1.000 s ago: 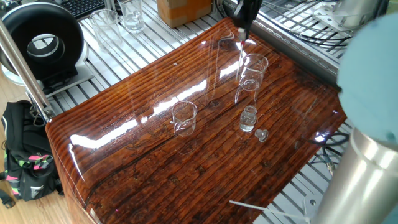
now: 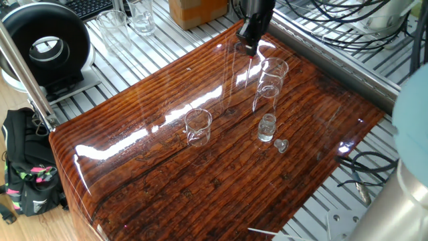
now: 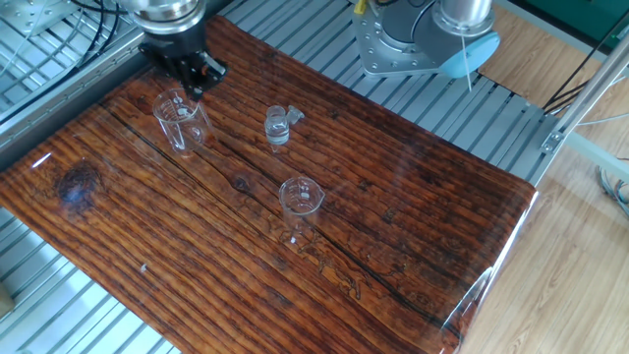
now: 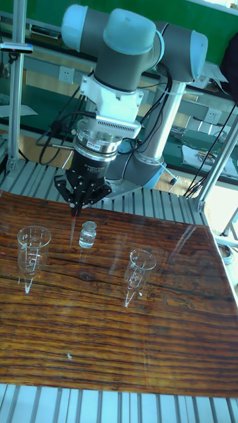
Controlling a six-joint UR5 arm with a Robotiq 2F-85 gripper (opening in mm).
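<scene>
My gripper [image 2: 250, 51], black, points down near the far corner of the glossy wooden table, above its surface. In exterior view 3 the gripper [image 4: 75, 211] has its fingertips close together on a thin, clear rod [image 4: 73, 229], reddish at the top, which hangs below them. The rod [image 2: 248, 70] also shows faintly in exterior view 1, beside a clear beaker [image 2: 273, 77]. A second beaker [image 2: 198, 127] stands nearer the middle. Between the beakers, off to one side, is a small glass bottle [image 2: 267, 128] with clear contents; its glass stopper [image 2: 281, 145] lies next to it. In exterior view 2 the rod cannot be made out.
Two more glass vessels, one of them a beaker [image 2: 114, 30], stand off the table on the slatted deck. A cardboard box [image 2: 197, 12] sits there too. Cables [image 2: 371, 167] lie by the arm's base. Much of the table's front half is clear.
My gripper has shifted left in exterior view 1, and the thin rod beneath it has moved along. The arm's pale-blue joint has gone right. The beakers, bottle and stopper stay put.
</scene>
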